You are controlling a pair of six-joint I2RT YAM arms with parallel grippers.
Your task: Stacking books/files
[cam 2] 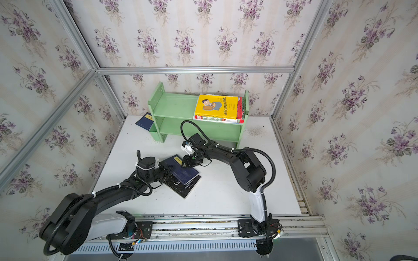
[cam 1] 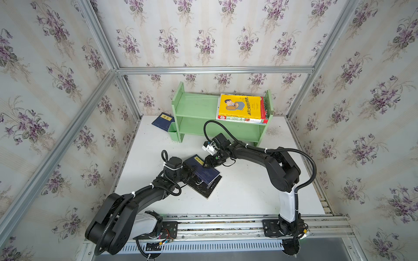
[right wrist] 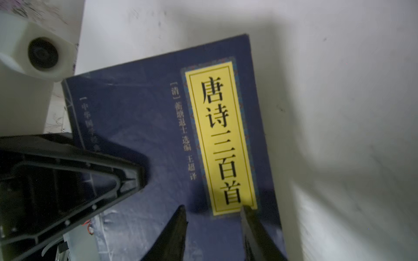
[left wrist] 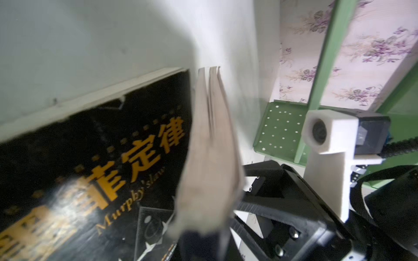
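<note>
A dark blue book [right wrist: 130, 113] with a yellow title label lies over a black book [cam 1: 203, 188] on the table. In the left wrist view its page edge [left wrist: 213, 169] stands up off the black cover with gold lettering. My left gripper [cam 1: 192, 170] is shut on the blue book at its left side, though the pages hide most of the fingers. Above the same cover, close to the label, my right gripper is held part open, its two fingertips apart. Nothing shows gripped between them.
Behind stands a green shelf [cam 1: 198, 104] with a yellow book [cam 1: 240, 106] on a stack at its right end. Another blue book [cam 1: 162, 121] lies left of the shelf, near a green bin [cam 1: 172, 131]. Table right of the arms is clear.
</note>
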